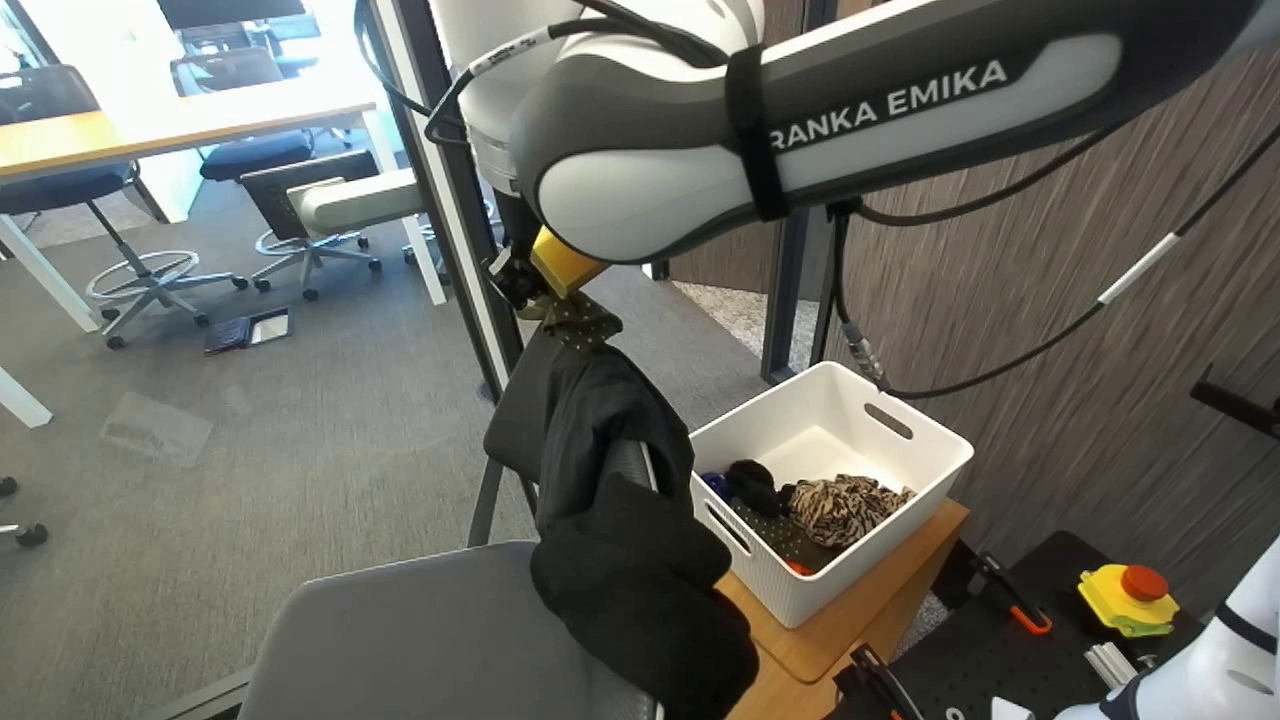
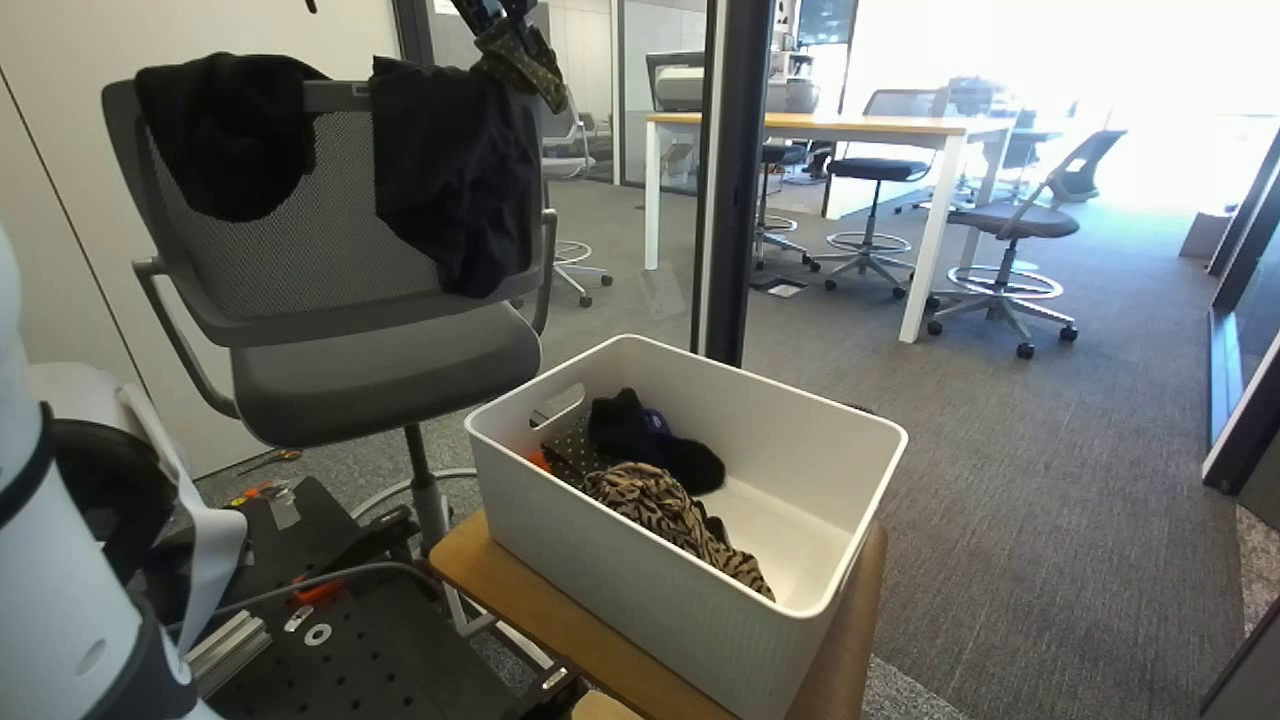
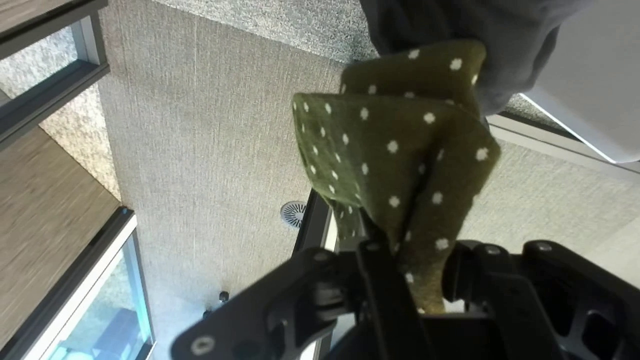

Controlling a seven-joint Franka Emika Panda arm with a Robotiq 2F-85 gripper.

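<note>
An olive cloth with white dots hangs bunched from my gripper, whose fingers are shut on it. In exterior view 1 the dotted cloth is just above the chair back's top corner, close to the black garment draped there; I cannot tell whether they touch. Exterior view 2 shows the cloth by the right end of the chair back, with only the tip of my gripper in sight. The white bin holds a leopard-patterned cloth, a dark fuzzy item and another dotted cloth.
A second black garment hangs over the chair back's left side. The bin stands on a wooden stool, its far end largely bare inside. A glass-wall post rises behind the chair. Cables hang beneath my arm.
</note>
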